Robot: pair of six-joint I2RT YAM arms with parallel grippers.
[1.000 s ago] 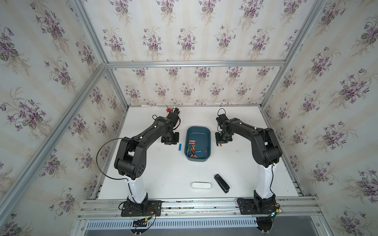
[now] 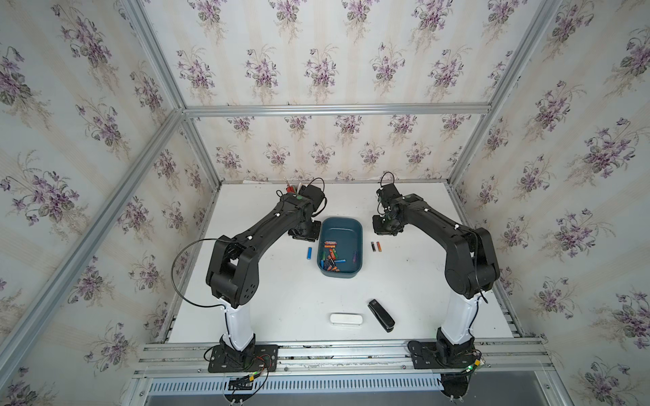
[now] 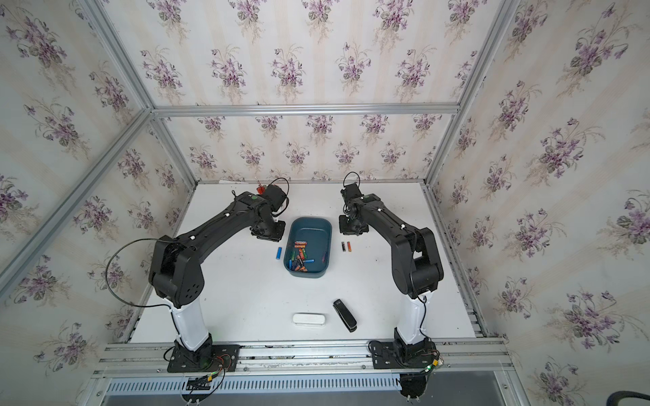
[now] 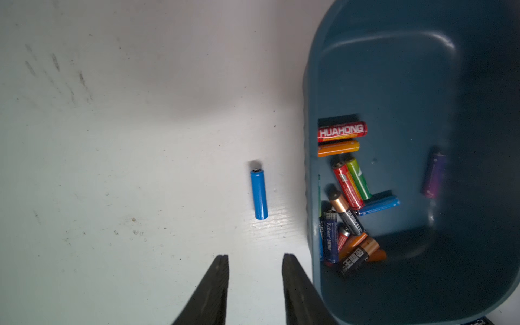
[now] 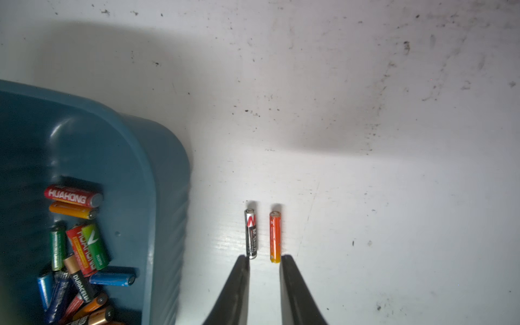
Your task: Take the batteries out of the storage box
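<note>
The dark teal storage box [image 2: 348, 233] holds several mixed batteries, such as a red Huahong cell [image 4: 342, 130], a purple one [image 4: 435, 176] and a Duracell [image 5: 79, 278]. Outside it, a blue battery [image 4: 259, 193] lies to the left, and a silver battery [image 5: 250, 233] and an orange battery [image 5: 275, 235] lie side by side to the right. My left gripper hangs over the table at the box's left edge, fingers apart, empty. My right gripper is above the table on the box's right, fingers apart with nothing held, just near the two loose batteries.
At the front of the table lie a white case [image 2: 346, 318] and a black elongated object [image 2: 381, 314]. Something red [image 3: 260, 189] sits at the back behind the left arm. The table's outer sides are mostly clear.
Both arms have risen since about a second ago; the left gripper has moved up and right toward the box, the right one up and slightly right, uncovering the two batteries beside the box.
</note>
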